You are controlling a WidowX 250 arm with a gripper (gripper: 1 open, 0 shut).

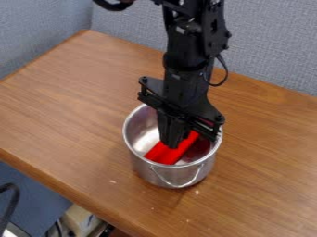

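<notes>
A steel pot (145,167) stands on the wooden table near its front edge, with a red object (168,152) lying inside it. My black gripper (173,128) hangs down over the pot's mouth, its fingers just above the red object. Whether the fingers are open or shut, or touch the red object, I cannot tell from this view.
The wooden table (74,102) is bare to the left and right of the pot. A grey wall runs along the back. Beyond the lower-left edge are cables and a dark floor area.
</notes>
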